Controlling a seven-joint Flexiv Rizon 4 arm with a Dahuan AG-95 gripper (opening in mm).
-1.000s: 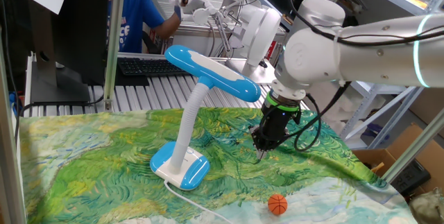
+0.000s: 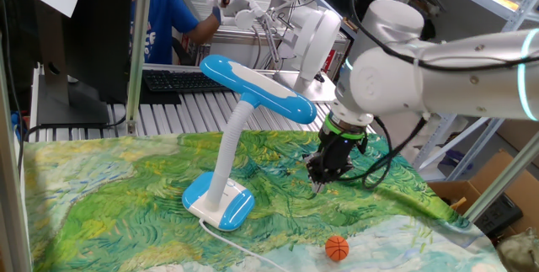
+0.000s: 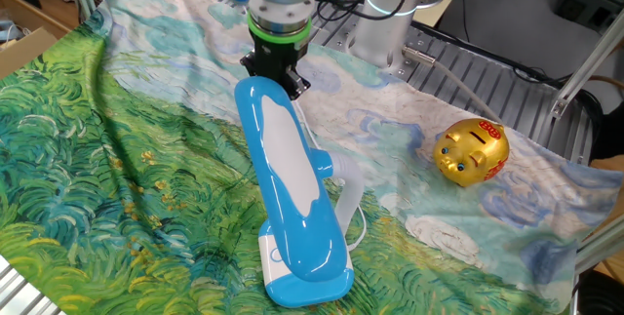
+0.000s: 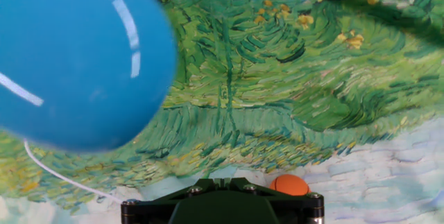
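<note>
A blue and white desk lamp (image 2: 221, 200) stands upright on the cloth, its long head (image 2: 253, 87) tilted on a bent white neck. To the right of that head in exterior view 1, my gripper (image 2: 317, 189) points down above the cloth. Its fingertips meet in the wrist view (image 4: 222, 182), with nothing visible between them. A small orange basketball (image 2: 337, 248) rests on the cloth, partly covered by the gripper in the wrist view. In exterior view 2 the ball is not visible. A golden piggy bank (image 3: 471, 152) stands on the cloth there.
The blue lamp head (image 4: 83, 57) fills the upper left of the wrist view, close to my gripper. A white cord (image 2: 244, 248) trails from the lamp base. Open painted cloth (image 3: 146, 208) lies left of the lamp in exterior view 2.
The arm's upper links have shifted slightly to the right in exterior view 1, while the gripper stays nearly in place. Lamp and ball have not moved.
</note>
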